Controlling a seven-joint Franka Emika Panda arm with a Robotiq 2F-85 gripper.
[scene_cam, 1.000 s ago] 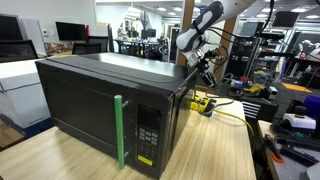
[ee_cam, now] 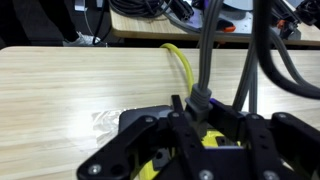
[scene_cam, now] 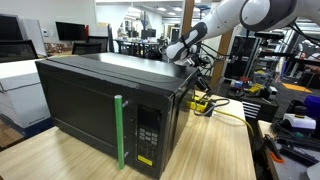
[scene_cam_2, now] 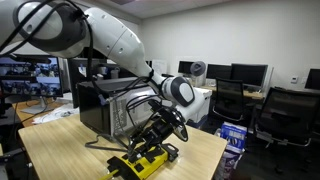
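Note:
In the wrist view, my gripper is shut on a grey cable, which rises in strands from between the dark fingers. Dark cable loops hang around the gripper in exterior view 2, above a yellow and black item on the table. Exterior view 1 shows the gripper beyond the black microwave, with that yellow item lower down. My fingers partly cover the yellow item in the wrist view.
A yellow cable runs along the table's right side. The microwave fills much of the table, its green-handled front toward exterior view 1. Bare wood lies left of the gripper in the wrist view. A blue-labelled box stands past the table.
In exterior view 1 the gripper has moved left and somewhat down, with the arm stretched farther out. Cable loops have shifted with it. The microwave stays put.

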